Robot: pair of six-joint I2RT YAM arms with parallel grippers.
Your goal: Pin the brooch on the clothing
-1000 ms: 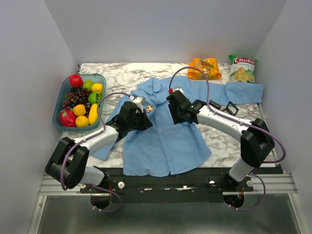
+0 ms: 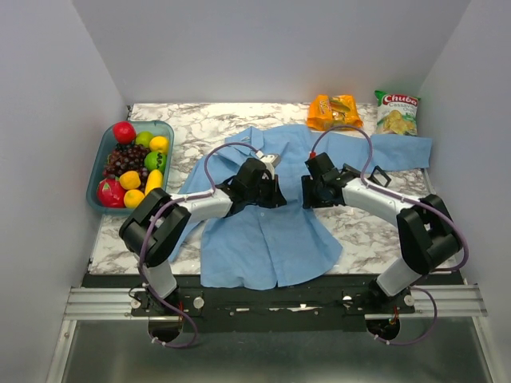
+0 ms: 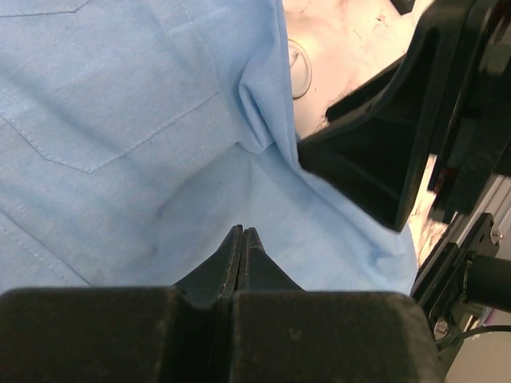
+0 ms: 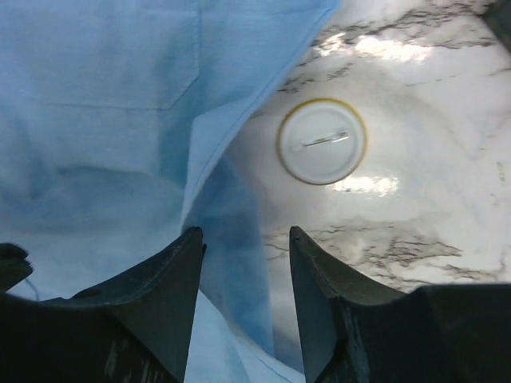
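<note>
A light blue shirt [image 2: 275, 247] lies spread on the marble table, a pocket and a folded edge showing in both wrist views. A round pin-back badge [image 4: 321, 141] lies face down on the marble just beside that edge, its pin upward. My left gripper [image 2: 277, 199] is shut over the shirt's middle, nothing visible between its fingers. My right gripper is open over the shirt's edge beside the badge, low and close to the cloth; in the top view it hides the badge.
A basket of fruit [image 2: 104, 155] stands at the left. An orange snack bag [image 2: 334, 112] and a chips bag [image 2: 395, 116] lie at the back right, with dark objects [image 2: 378, 177] below them. Bare marble is free at the front right.
My left gripper has moved right across the shirt. My right gripper went right from the shirt's middle to the edge beside the badge.
</note>
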